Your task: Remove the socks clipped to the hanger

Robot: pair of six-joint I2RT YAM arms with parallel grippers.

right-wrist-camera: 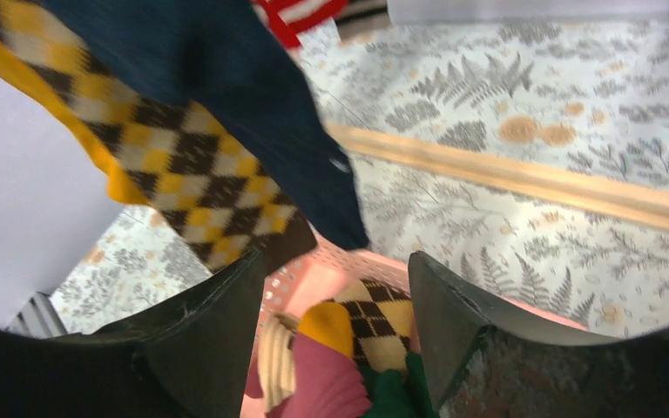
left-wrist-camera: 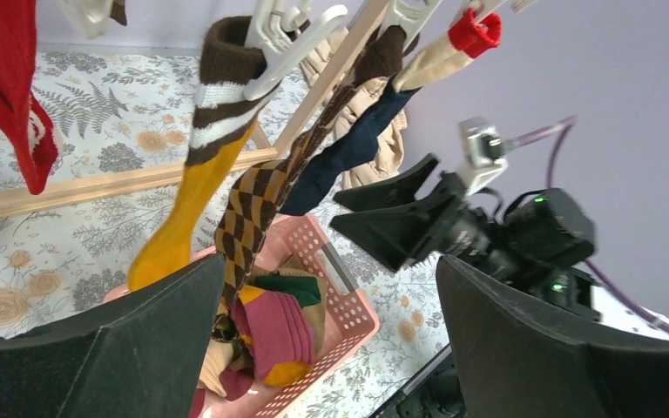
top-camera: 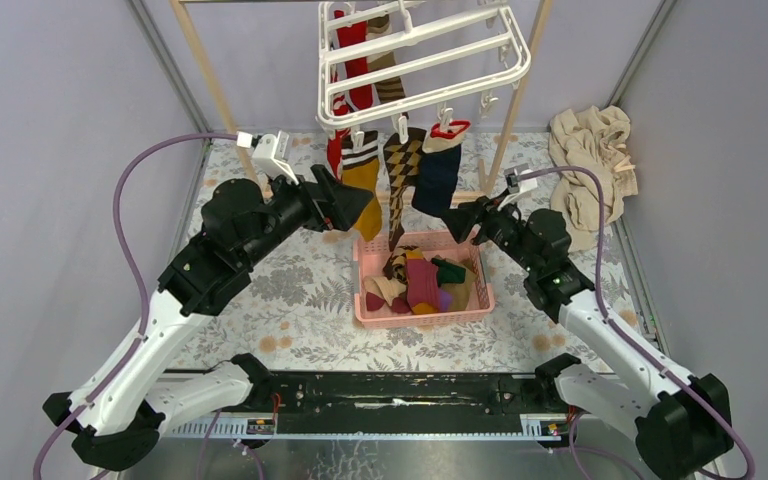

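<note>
From the white hanger (top-camera: 430,60) hang a striped yellow sock (top-camera: 362,178), a brown-and-yellow argyle sock (top-camera: 400,175), a navy sock (top-camera: 438,180), red socks (top-camera: 355,62) and a brown striped one behind. My left gripper (top-camera: 358,205) is open beside the yellow sock; in the left wrist view that sock (left-wrist-camera: 213,157) hangs beyond its fingers, near the left one. My right gripper (top-camera: 457,220) stands open just right of the navy sock's lower end. In the right wrist view, the navy sock (right-wrist-camera: 314,174) and argyle sock (right-wrist-camera: 218,174) dangle ahead, nothing gripped.
Below the hanger a pink basket (top-camera: 425,319) holds several loose socks. A beige cloth (top-camera: 585,165) lies at the right of the patterned table. Wooden posts (top-camera: 516,95) support the hanger. Bare table lies left of the basket.
</note>
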